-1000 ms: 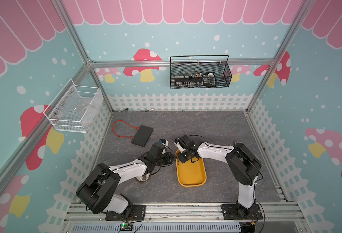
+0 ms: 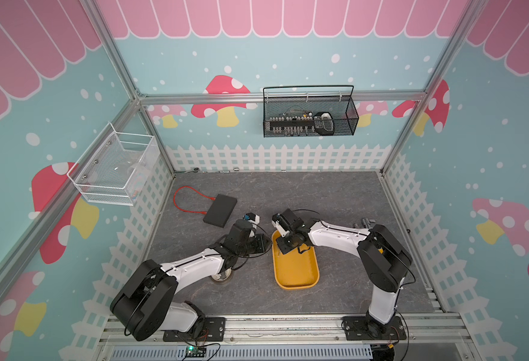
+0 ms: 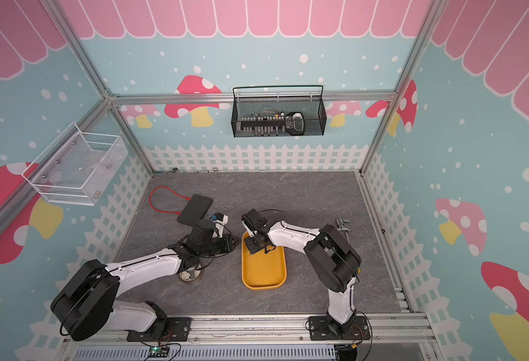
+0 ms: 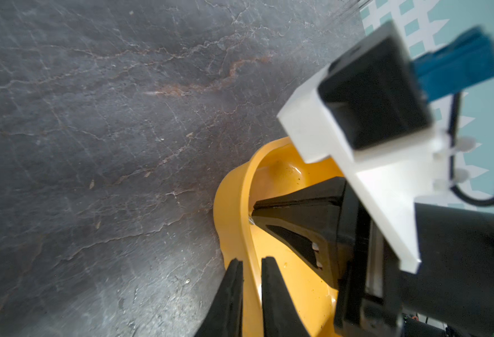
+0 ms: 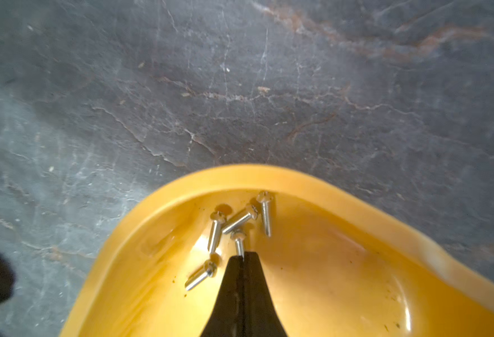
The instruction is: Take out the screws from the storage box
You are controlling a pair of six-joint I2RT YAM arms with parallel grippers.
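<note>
The yellow storage box [image 5: 247, 178] stands on the table. Several silver screws lie in its rounded far end; in the right wrist view I see one screw [image 5: 265, 213] by the wall and another screw [image 5: 201, 275] further left. My right gripper is shut inside the box. A screw [image 5: 239, 238] meets its tips, the shank's lower end hidden behind them; whether it is pinched does not show. In the left wrist view, my left gripper straddles the box's side wall [image 4: 234, 224], shut on its rim.
A round container [image 2: 221, 275] sits beneath the left forearm. Behind lies a black flat case [image 2: 220, 210] with a red cord [image 2: 183, 207]. Metal parts [image 3: 342, 225] rest at the far right. The front of the box is clear.
The right gripper has shifted slightly right, its elbow swinging outward to the right. The left elbow has moved left and down in view, while the left gripper stays at the box edge.
</note>
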